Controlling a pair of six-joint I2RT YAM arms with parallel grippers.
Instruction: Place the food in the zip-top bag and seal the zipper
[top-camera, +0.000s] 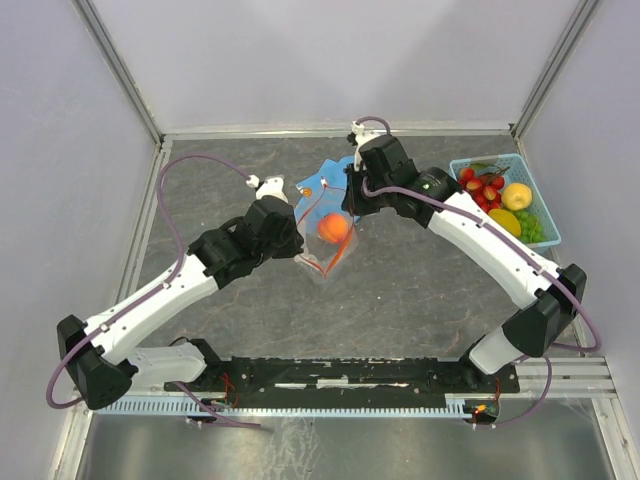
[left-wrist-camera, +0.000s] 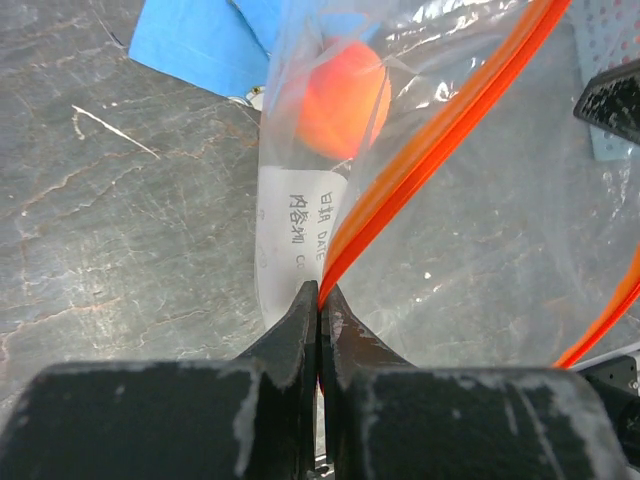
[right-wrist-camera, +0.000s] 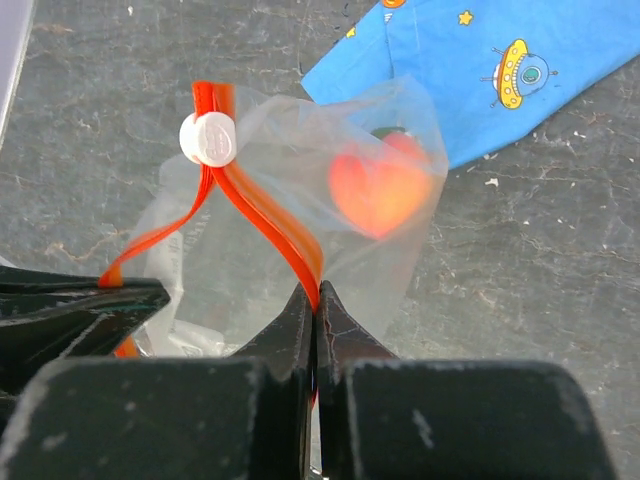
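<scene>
The clear zip top bag (top-camera: 318, 255) with orange zipper edges hangs open between my grippers, an orange-red round food (top-camera: 333, 227) inside it, seen also through the plastic in both wrist views. My left gripper is shut on the bag's orange edge. My right gripper is shut on the other orange zipper edge, near the white slider (right-wrist-camera: 208, 139). The food (right-wrist-camera: 380, 185) shows red-orange with a green leaf in the right wrist view.
A blue cloth (top-camera: 318, 180) with printed cartoons lies behind the bag. A crate (top-camera: 542, 200) of fruit and vegetables stands at the right. The mat around is otherwise clear.
</scene>
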